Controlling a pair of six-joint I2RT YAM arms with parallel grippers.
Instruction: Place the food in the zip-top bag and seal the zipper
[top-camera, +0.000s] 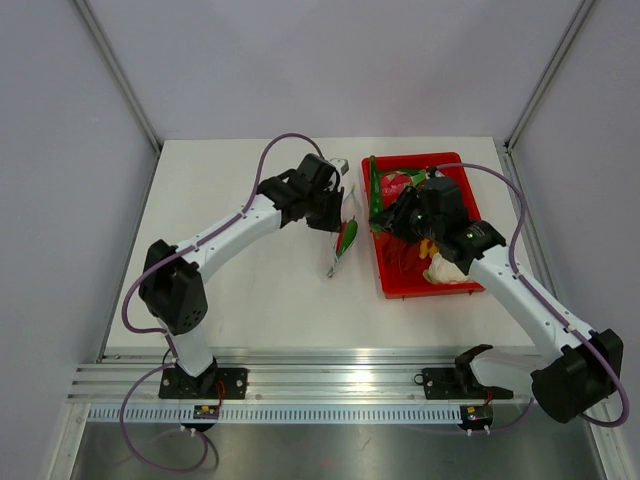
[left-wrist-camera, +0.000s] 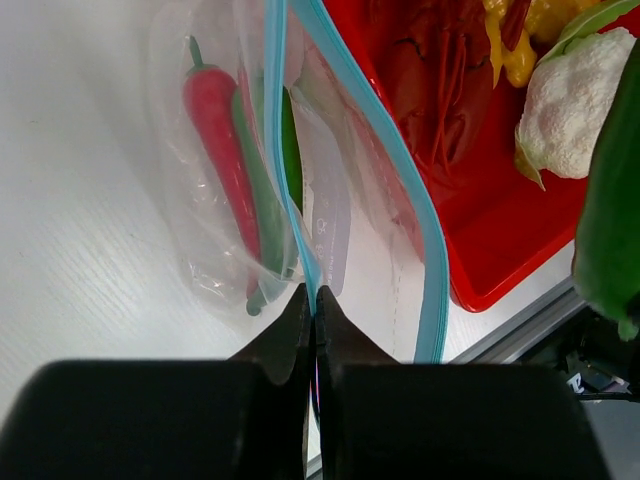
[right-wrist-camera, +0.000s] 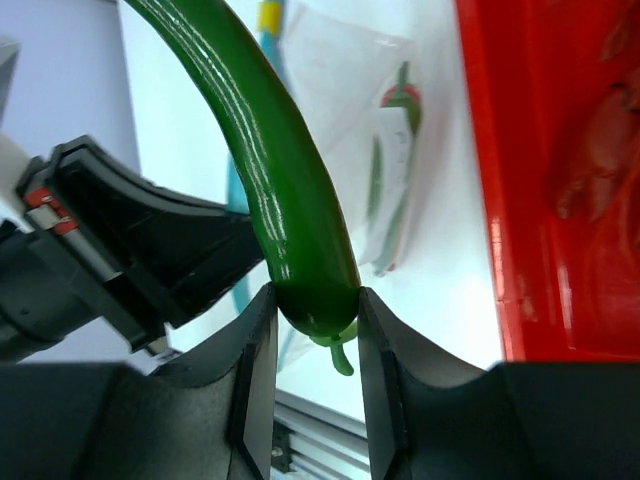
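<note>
A clear zip top bag with a blue zip edge stands mouth open left of the red bin. Inside it lie a red pepper and green ones. My left gripper is shut on one side of the blue edge. My right gripper is shut on the lower end of a long green cucumber-like vegetable, which points up and away. In the top view this green vegetable is over the bin's left edge, close to the bag but outside it.
The red bin holds a cauliflower, red lobster-like food, yellow pieces and a magenta fruit. White table is clear to the left and in front of the bag.
</note>
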